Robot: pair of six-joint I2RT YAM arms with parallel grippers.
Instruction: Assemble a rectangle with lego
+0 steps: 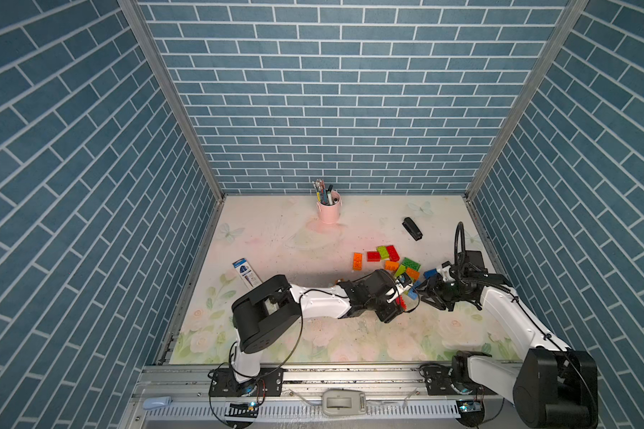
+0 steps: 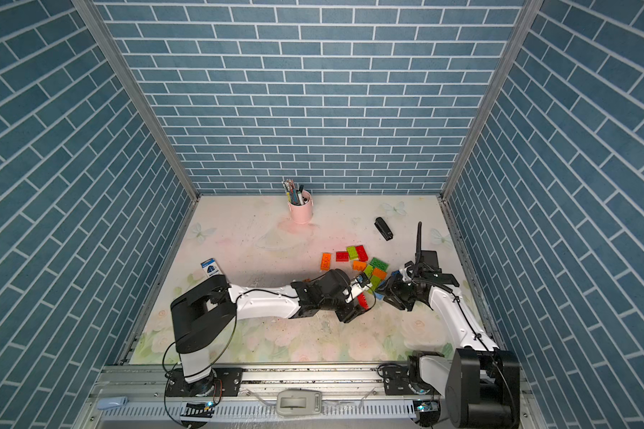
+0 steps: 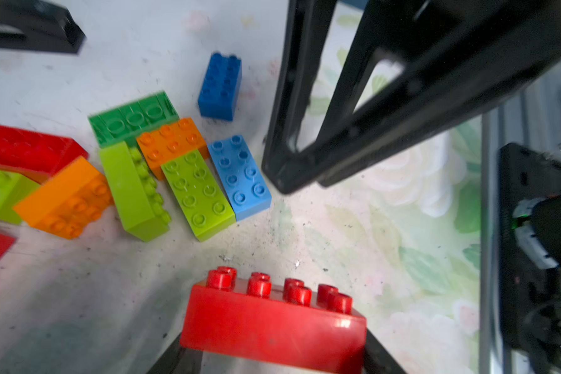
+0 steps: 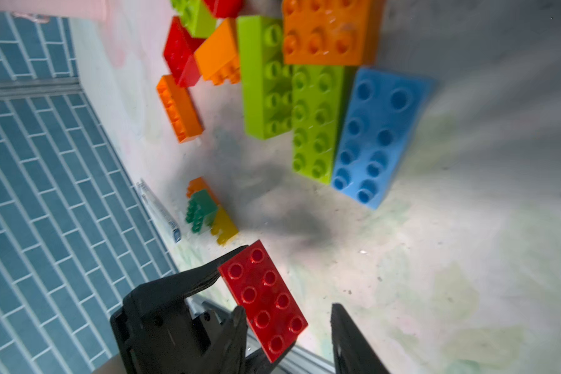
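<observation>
A red brick [image 3: 274, 327] is gripped end to end by my left gripper, studs facing sideways toward my right gripper, above the table. In the right wrist view the same red brick [image 4: 263, 300] shows at lower left, with the left gripper's black finger along it. My right gripper is open; one of its fingers overlaps the brick in view, and contact cannot be told. Near both grippers lie a light blue brick [image 3: 238, 177], a lime brick [image 3: 196, 194], another lime brick [image 3: 131, 190], an orange brick [image 3: 171, 143] and a green brick [image 3: 134, 118], close together.
A dark blue brick [image 3: 220, 86] lies apart near the right arm. More red, lime and orange bricks sit farther back, including an orange brick [image 1: 357, 261]. A black stapler-like object [image 1: 412, 228] and a pink pen cup [image 1: 328, 213] stand behind. The table's front is fairly clear.
</observation>
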